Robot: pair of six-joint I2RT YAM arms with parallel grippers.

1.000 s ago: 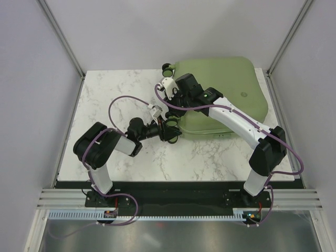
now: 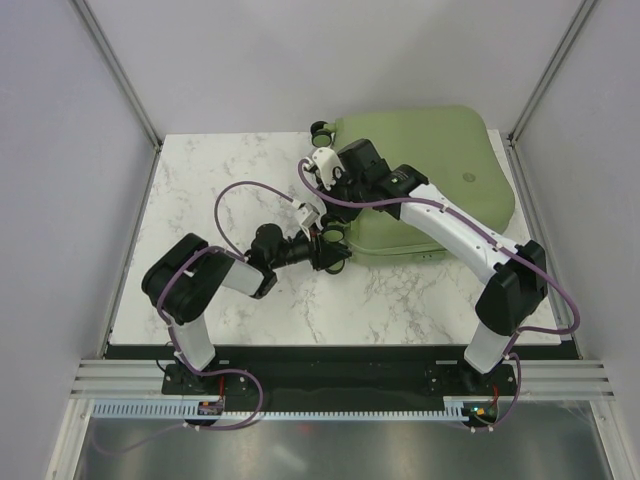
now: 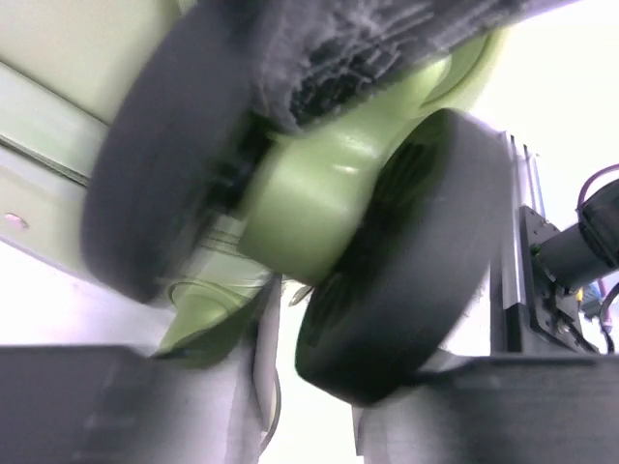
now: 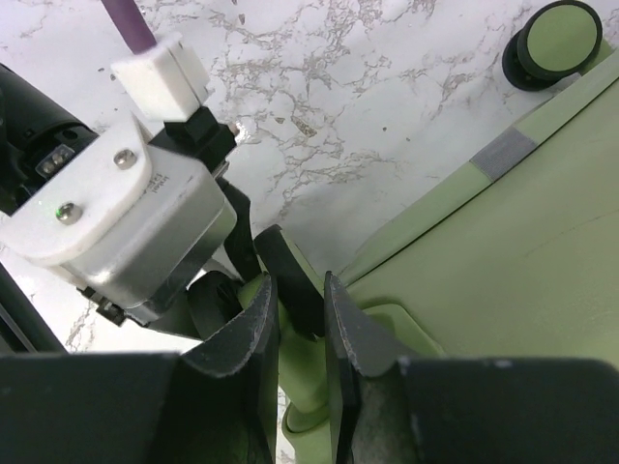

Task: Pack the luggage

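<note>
A green suitcase lies on the marble table. At its near-left corner are wheels with black tyres and a green housing. My left gripper is at that corner, around the wheels; in its wrist view the fingers are blurred at the bottom edge and how far they are apart is unclear. My right gripper is at the same corner from above, its fingers close round green and black wheel parts; whether it grips them cannot be told.
Another wheel sticks out at the suitcase's far-left corner. The marble table is bare at the left and along the front. Both arms meet closely at the near-left corner.
The suitcase has shifted slightly to the right, and both grippers at its corner have moved slightly right with it.
</note>
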